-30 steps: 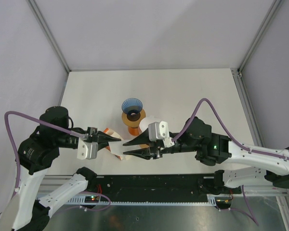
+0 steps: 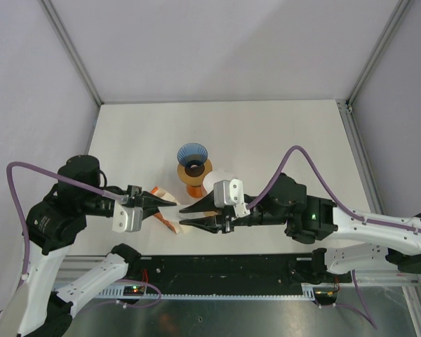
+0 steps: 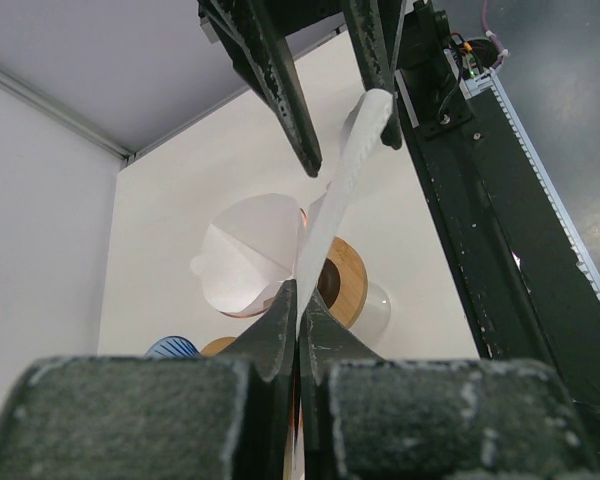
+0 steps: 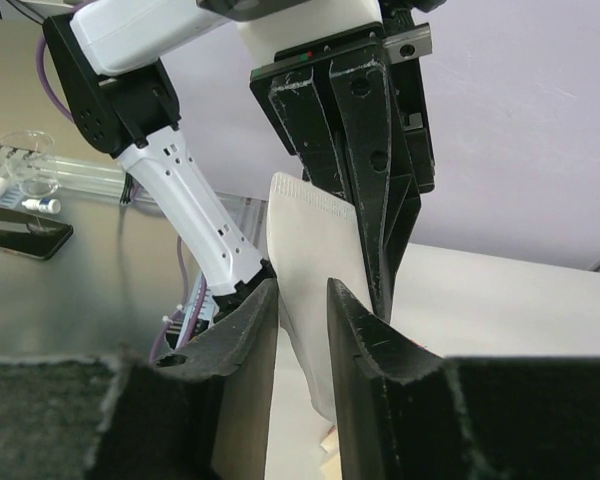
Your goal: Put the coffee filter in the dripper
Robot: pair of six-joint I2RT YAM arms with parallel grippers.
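Observation:
A folded white coffee filter (image 3: 340,190) hangs from my left gripper (image 2: 158,206), which is shut on it. My right gripper (image 2: 186,217) has its fingers part open around the filter's other end; in the right wrist view the filter (image 4: 315,270) stands between and beyond them. Behind the grippers is an orange dripper (image 2: 194,186) with a wooden collar and a blue ribbed top. A second dripper with a wooden collar (image 3: 348,282) holds a white filter cone (image 3: 240,250), partly hidden by my right gripper in the top view.
An orange-edged packet of filters (image 2: 165,221) lies on the white table (image 2: 281,133) under my left gripper. The back and right of the table are clear. Walls stand on three sides.
My right gripper has shifted very slightly down around the filter's end. The left arm has not moved.

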